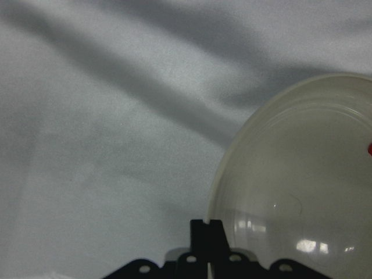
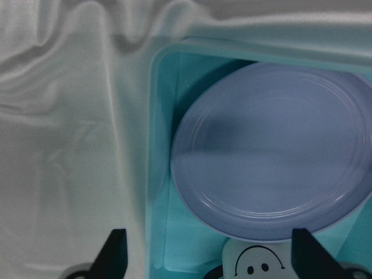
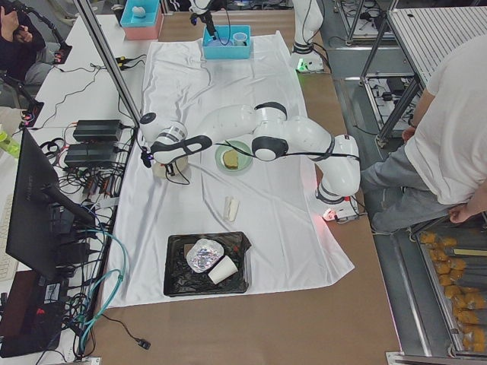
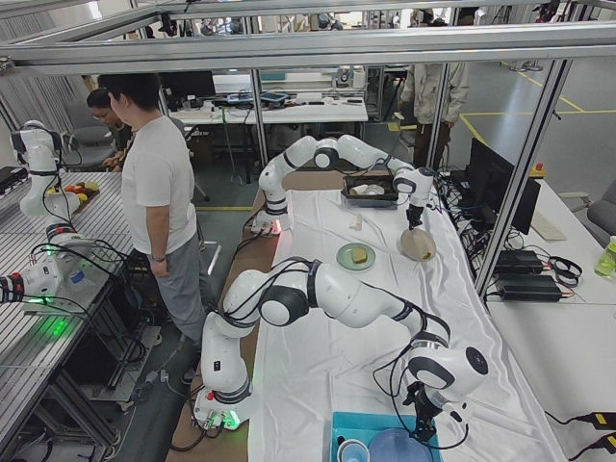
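A cream plate [image 1: 302,168] lies on the white cloth, also seen in the camera right view [image 4: 422,249]. My left gripper is shut on its near-left rim, the rim disappearing between the closed fingertips. A green plate [image 4: 344,255] with a yellow piece on it lies beside it. My right gripper stands open over a blue bin [image 2: 165,104] holding a blue-grey plate [image 2: 270,145] and a white item with a smiley face [image 2: 256,261].
A black tray [image 3: 175,266] with a foil-covered dish and a white cup stands at one end of the cloth. A small pale object [image 3: 231,209] lies mid-cloth. A person [image 3: 449,137] stands beside the table. The cloth between the bin and the tray has two plates and a small pale object on it.
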